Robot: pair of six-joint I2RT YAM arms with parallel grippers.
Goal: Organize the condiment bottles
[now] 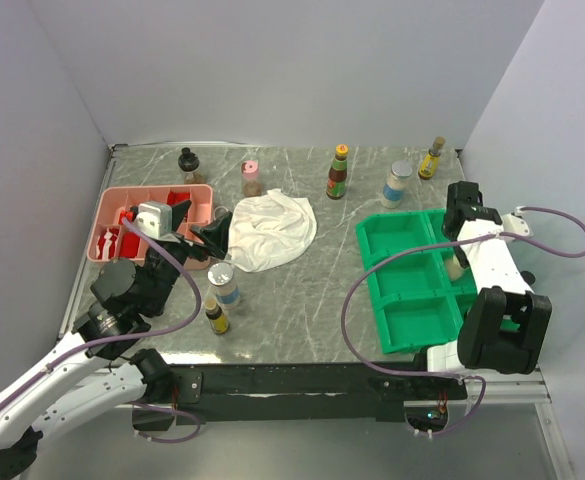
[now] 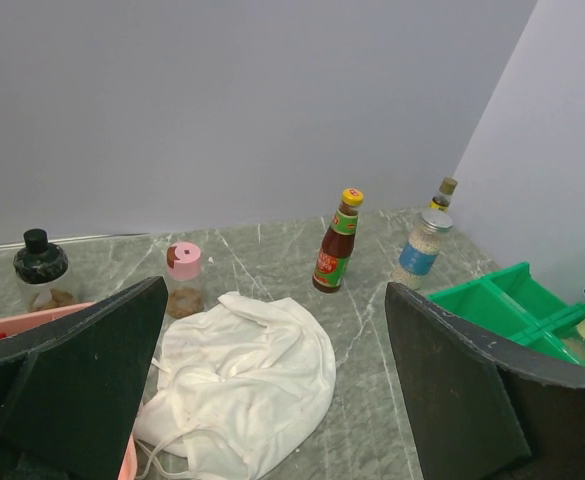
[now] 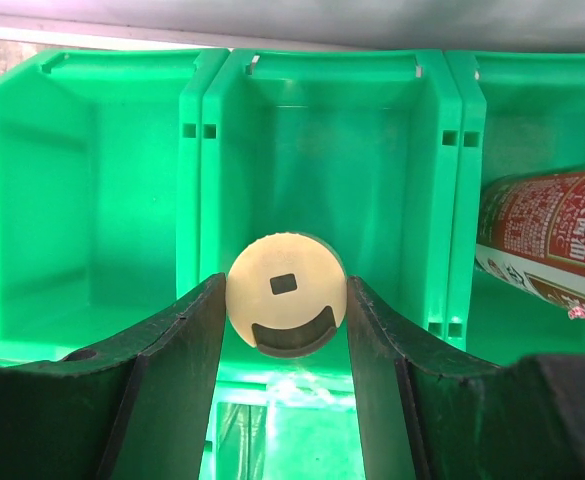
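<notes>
In the right wrist view, my right gripper is shut on a bottle with a round cream lid (image 3: 284, 270). Its fingertips press on the lid's two sides, over a middle compartment of the green box (image 3: 452, 180); the bottle's body is hidden below. A red-labelled bottle (image 3: 562, 225) lies tilted in the adjoining compartment. Open and empty, my left gripper hangs over the left side. On the table stand a yellow-capped sauce bottle (image 1: 338, 172), a blue-labelled jar (image 1: 397, 184), a small yellow bottle (image 1: 432, 158), a pink-lidded jar (image 1: 251, 178) and a black-capped bottle (image 1: 189, 165).
Near the left arm stand another blue-labelled jar (image 1: 223, 285) and a small dark bottle (image 1: 216, 317). A white cloth (image 1: 272, 230) lies beside the orange divided tray (image 1: 152, 193). Bare table shows between cloth and green box. A purple cable (image 1: 347, 310) crosses the box.
</notes>
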